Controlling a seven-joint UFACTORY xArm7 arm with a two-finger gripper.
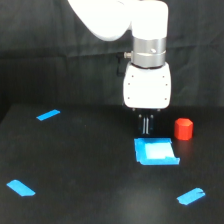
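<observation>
My gripper [146, 126] points down at the right of centre, just behind a blue-edged patch with a pale middle [158, 151]. Its two dark fingers are close together, and I see no object between them; the gap is too small to make out fully. To the right of the gripper, and apart from it, a red block [183, 129] stands on the dark table.
Strips of blue tape lie on the black surface: one at the back left [48, 115], one at the front left [20, 188], one at the front right [191, 196]. The middle and left of the table are clear. A black curtain hangs behind.
</observation>
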